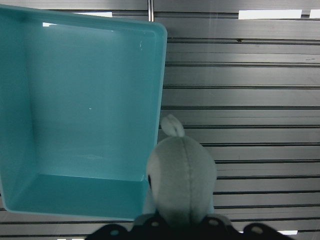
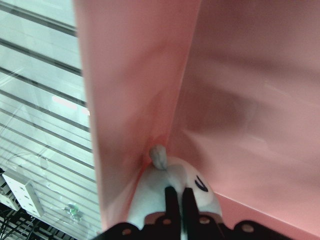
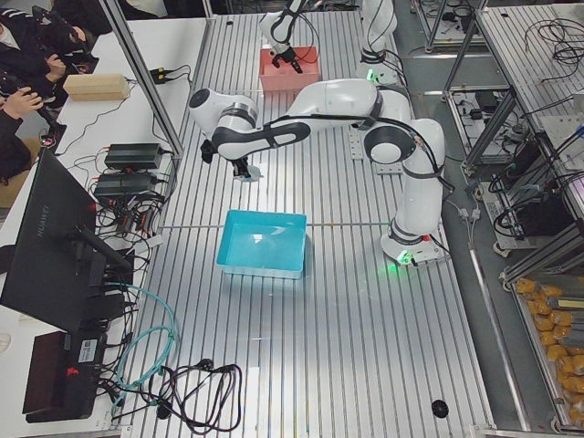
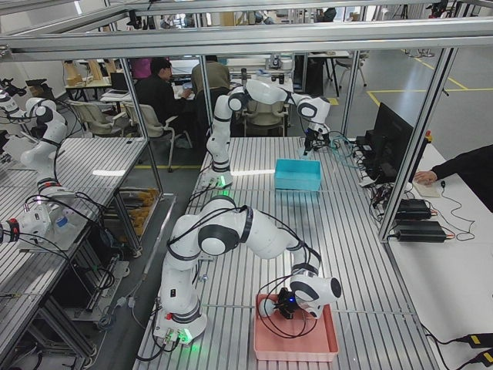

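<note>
In the left wrist view a grey plush toy [image 1: 181,175] hangs in my left gripper, which is shut on it, beside the turquoise box [image 1: 90,100]. In the camera left view this gripper [image 3: 241,169] is beyond that box [image 3: 260,245]. My right gripper is down inside the pink box [image 2: 250,100], its fingers close together on a pale blue plush toy [image 2: 150,190] with a white face, by the box wall. The camera right view shows the pink box [image 4: 296,348] under the right arm.
A monitor [image 3: 59,242], cables [image 3: 201,392] and black power units [image 3: 132,157] line one side of the slatted table [image 3: 338,347]. Bare table lies around the turquoise box. Metal frame posts [image 4: 416,162] stand at the edges.
</note>
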